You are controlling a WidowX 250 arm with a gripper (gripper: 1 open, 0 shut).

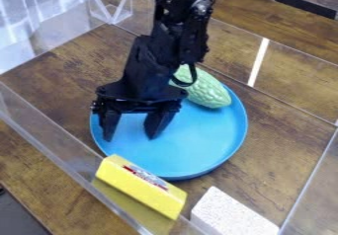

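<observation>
The black gripper [134,116] hangs low over the left part of a round blue plate [192,145], its fingers pointing down. The arm behind it hides part of the plate, and nothing is between the open fingers. A pale green textured vegetable [204,88] lies on the back right of the plate, partly behind the arm.
A yellow block [140,186] sits in front of the plate, and a white block [232,216] at the front right. Clear plastic walls [40,140] edge the wooden floor [278,120], which has free room to the right and back left.
</observation>
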